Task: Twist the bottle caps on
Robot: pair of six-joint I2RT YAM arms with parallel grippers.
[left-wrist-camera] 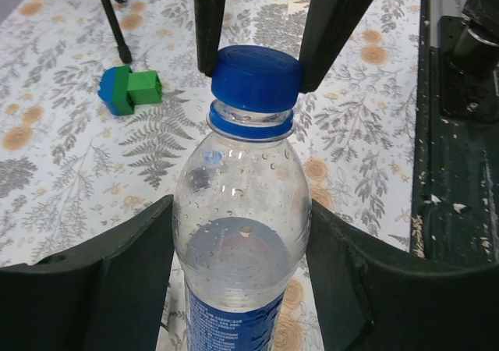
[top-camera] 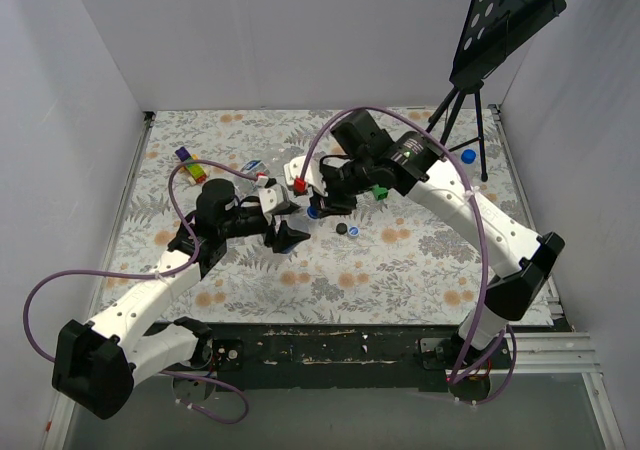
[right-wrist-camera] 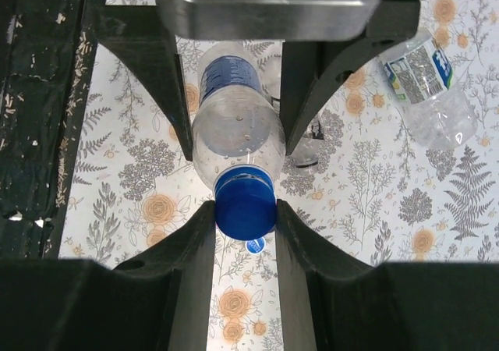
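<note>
A clear bottle with a blue label stands between the fingers of my left gripper, which is shut on it. On the bottle's mouth sits a blue cap; a narrow band of clear neck shows between it and the blue ring below. My right gripper is shut on this cap, one fingertip at each side. From the top view, the left gripper and right gripper meet near the table's middle, largely covering bottle and cap.
Another bottle lies on its side behind. A black disc and a small blue-and-white one rest close to the right gripper. Coloured blocks lie back left; a black stand rises back right. The front right tabletop is free.
</note>
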